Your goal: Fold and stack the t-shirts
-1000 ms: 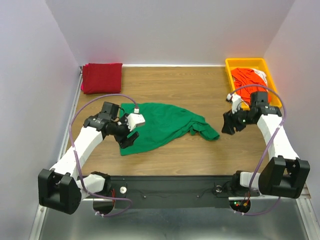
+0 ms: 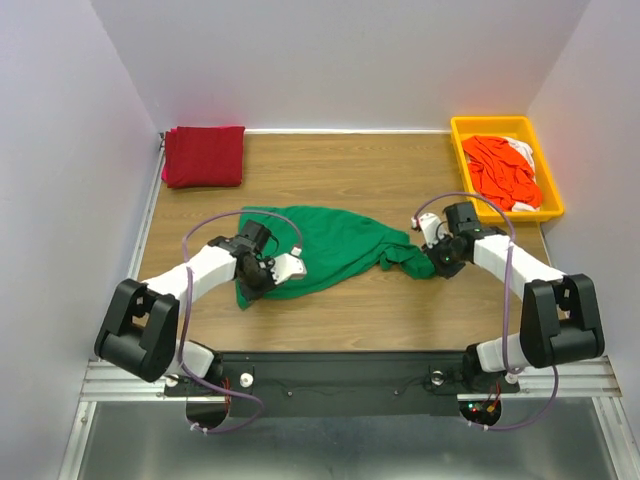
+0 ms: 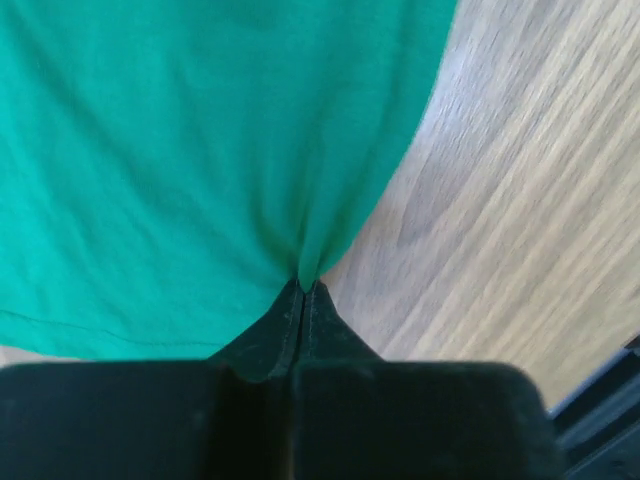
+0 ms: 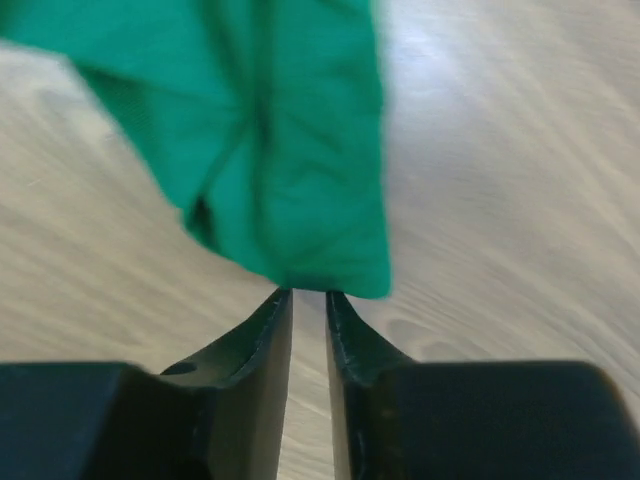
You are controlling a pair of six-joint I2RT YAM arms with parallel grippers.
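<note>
A green t-shirt (image 2: 335,242) lies spread on the table, its right end narrowing to a bunched sleeve. In the left wrist view, my left gripper is shut on a pinched fold at the shirt's near edge. My right gripper is part open at the tip of the shirt's sleeve (image 4: 310,220); the cloth's edge reaches its fingertips, and whether any lies between them is hard to tell. A folded red stack (image 2: 204,157) sits at the back left.
A yellow bin (image 2: 551,196) with orange-red (image 2: 500,170) and white cloth stands at the back right. Bare wooden table (image 2: 350,170) lies behind the shirt and in front of it. The table's front edge runs well in front of both grippers, beyond a strip of bare wood.
Both arms came down to the shirt. My left gripper moved to its near edge and shut on the cloth; the right gripper moved left to the sleeve tip and its fingers drew closer together.
</note>
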